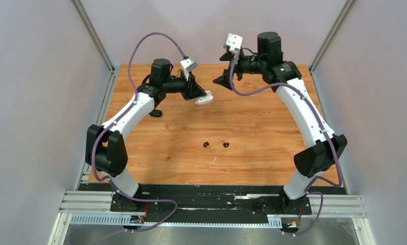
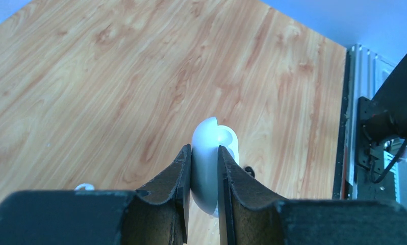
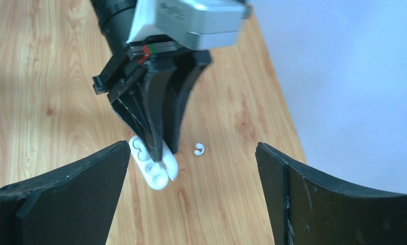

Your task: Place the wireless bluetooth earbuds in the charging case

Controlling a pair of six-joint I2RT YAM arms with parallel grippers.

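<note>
A white charging case (image 1: 204, 100) with its lid up and empty-looking wells visible is held in my left gripper (image 1: 197, 93), whose fingers are closed round the lid's side. The case (image 3: 153, 171) shows below those fingers in the right wrist view. My right gripper (image 1: 223, 76) stands open, apart from the case at its upper right, nothing between its fingers. A small white earbud lies on the table behind the case, also partly visible as a white piece (image 2: 84, 187) in the left wrist view.
Small black pieces (image 1: 206, 144) lie on the front middle of the wooden table (image 1: 257, 153). A black oblong object (image 1: 155, 113) lies beside the left arm. Most of the table is clear.
</note>
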